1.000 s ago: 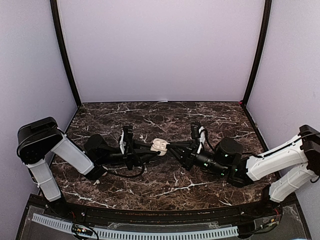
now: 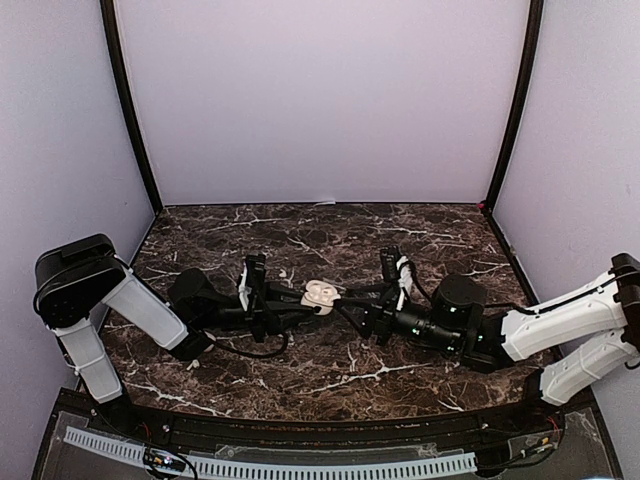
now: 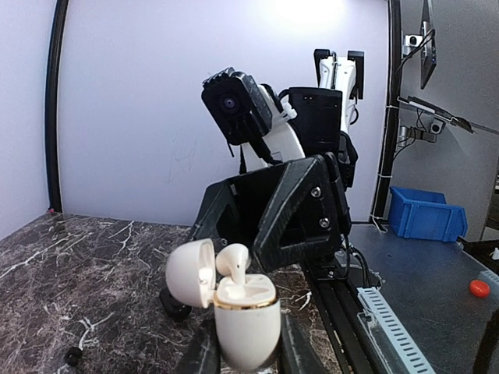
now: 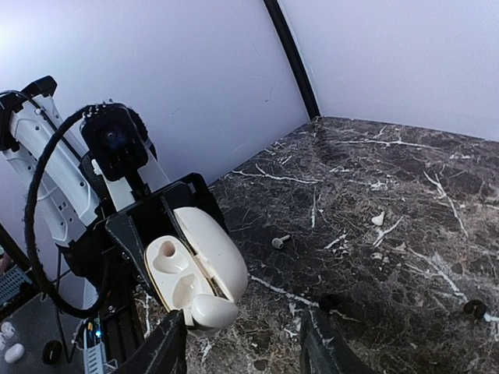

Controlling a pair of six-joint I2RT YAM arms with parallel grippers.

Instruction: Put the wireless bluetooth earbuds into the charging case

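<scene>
My left gripper (image 2: 305, 302) is shut on the white charging case (image 3: 247, 331), whose lid (image 4: 211, 249) is open. In the right wrist view one cavity is empty, and a white earbud stands at the other end of the case. My right gripper is just beside the case, its fingers apart with nothing visible between them.
Small white pieces (image 4: 378, 218) lie on the dark marble table (image 4: 374, 179), with small dark items (image 4: 474, 310). The back of the table is clear. A blue bin (image 3: 427, 214) is in the left wrist view's background.
My right gripper has shifted slightly away from the case, and the case in my left gripper shows a little more from above.
</scene>
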